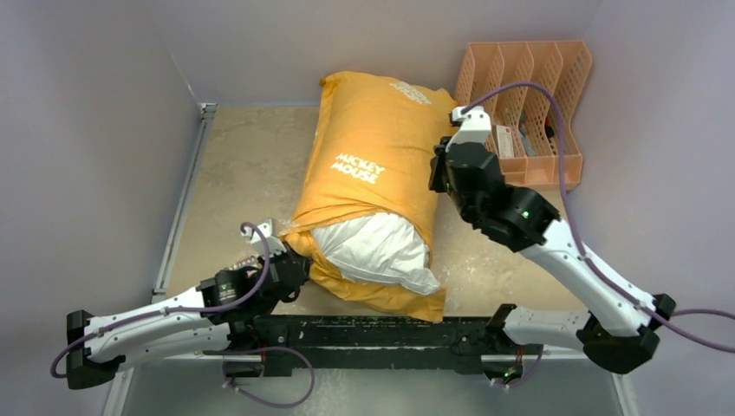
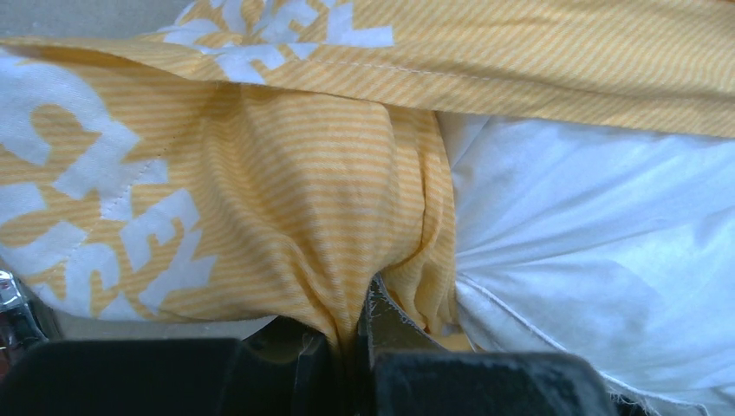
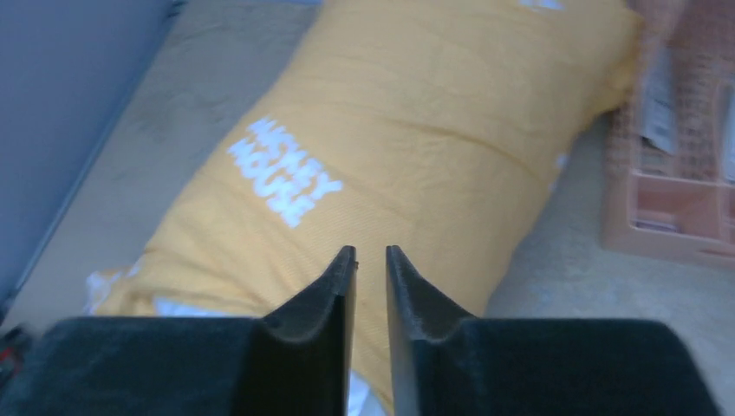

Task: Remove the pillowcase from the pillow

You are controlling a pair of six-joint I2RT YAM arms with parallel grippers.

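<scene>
The yellow Mickey Mouse pillowcase [image 1: 381, 130] covers most of the pillow, which slants across the table. At its near end, white pillow [image 1: 377, 247] shows through the opening, with loose yellow cloth below. My left gripper [image 1: 303, 267] is at the near left corner, shut on the pillowcase. In the left wrist view, bunched pillowcase cloth [image 2: 325, 208] runs down between its fingers, beside the bare white pillow [image 2: 598, 234]. Over the pillow's right side is my right gripper. It is shut, its fingers close together with no cloth visible between them. The right wrist view is blurred.
A pink slotted organizer [image 1: 523, 173] with small items stands at the back right, close to the right gripper. Bare table [image 1: 247, 173] lies left of the pillow. A dark bar [image 1: 386, 334] runs along the front edge.
</scene>
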